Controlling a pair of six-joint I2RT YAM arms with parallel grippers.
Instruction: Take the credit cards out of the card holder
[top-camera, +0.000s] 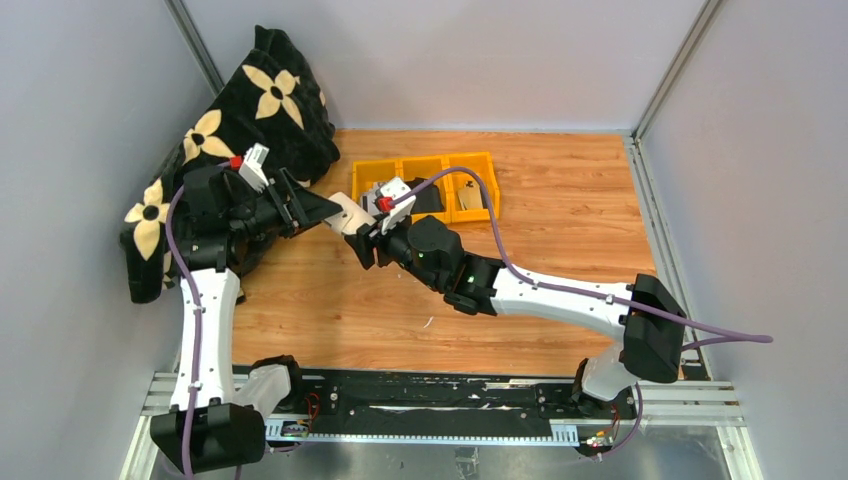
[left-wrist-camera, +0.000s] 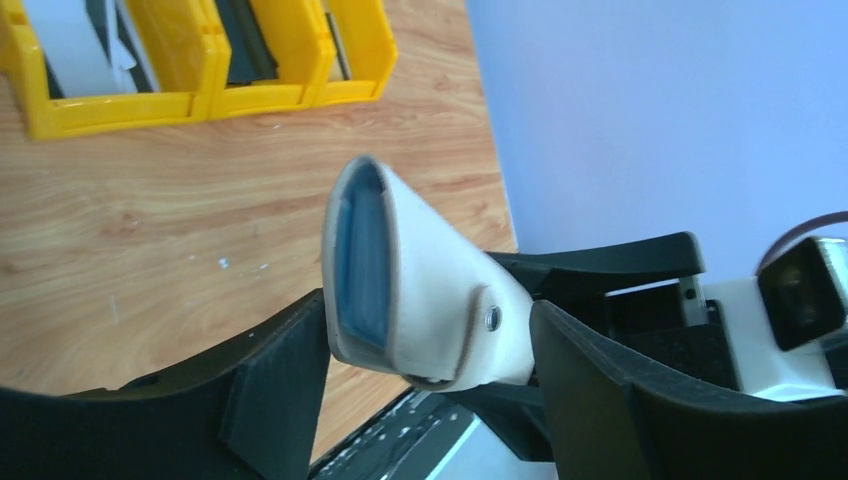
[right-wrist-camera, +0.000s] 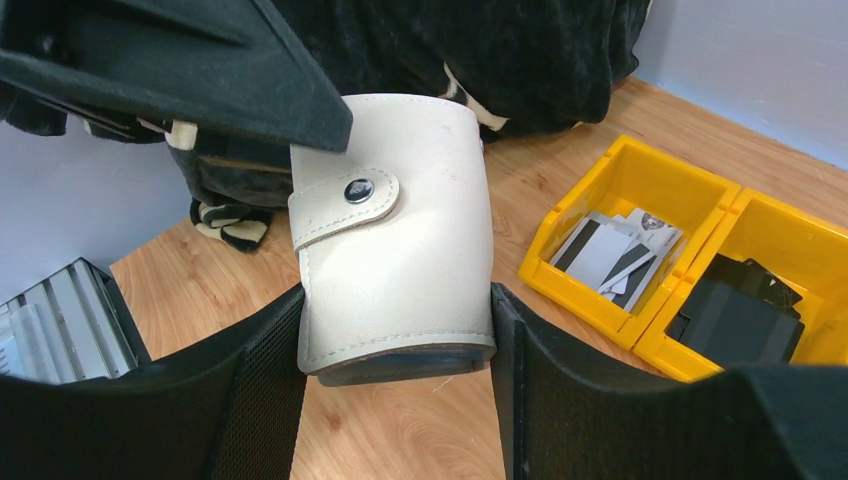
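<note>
A white stitched card holder (right-wrist-camera: 395, 250) with a snap strap is held upright in my right gripper, which is shut on it. In the left wrist view the holder (left-wrist-camera: 450, 310) shows its blue inner edge at the near end. My left gripper is part open around that end, its fingers either side of the holder; whether they touch it is unclear. In the top view the holder (top-camera: 347, 212) sits between both grippers, above the floor.
A yellow three-bin organizer (right-wrist-camera: 575, 285) holds cards in the left bin and dark cards in the middle one. A black flowered cushion (top-camera: 280, 120) fills the back left. The wooden floor is clear at the right.
</note>
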